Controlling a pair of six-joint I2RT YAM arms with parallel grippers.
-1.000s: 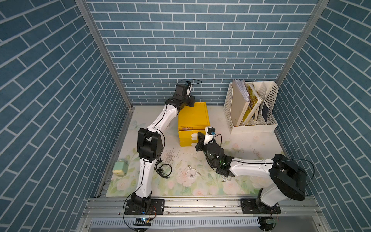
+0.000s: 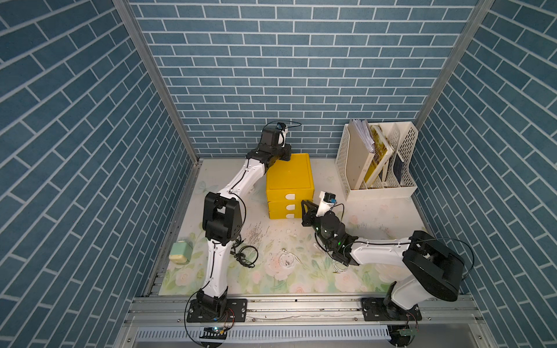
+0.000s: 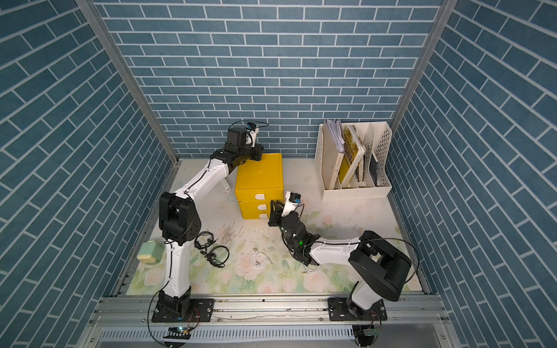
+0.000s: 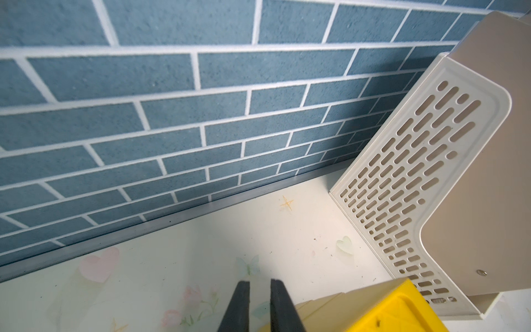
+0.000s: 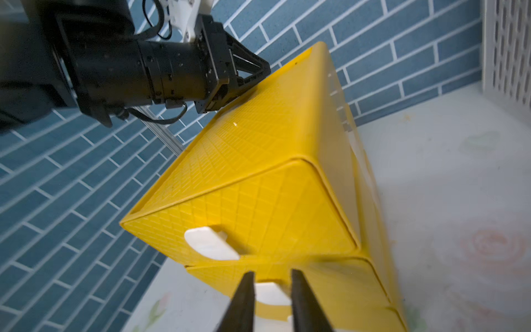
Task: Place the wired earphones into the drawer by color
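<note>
The yellow drawer cabinet (image 2: pixel 290 174) stands at the back middle, and its top drawer with a white tab (image 5: pixel 211 243) is closed. Over the cabinet's back left, my left gripper rests at its top edge with a narrow gap between the fingers; what they grip is hidden. My right gripper stands open close to the front right of the cabinet, nothing visibly held, with the second tab (image 5: pixel 272 293) seen between its fingers. A black earphone cable (image 3: pixel 211 249) lies at the left front, a coiled white one (image 2: pixel 287 258) in the middle, another pale one (image 2: pixel 340 267) under the right arm.
A white perforated file holder (image 2: pixel 377 190) with folders stands at the back right. A pale green-and-yellow block (image 2: pixel 180 252) sits at the left edge. Open table lies in front of the cabinet.
The top drawer, slightly out one second ago, is now flush. My right gripper moved to the right. The left arm has barely moved.
</note>
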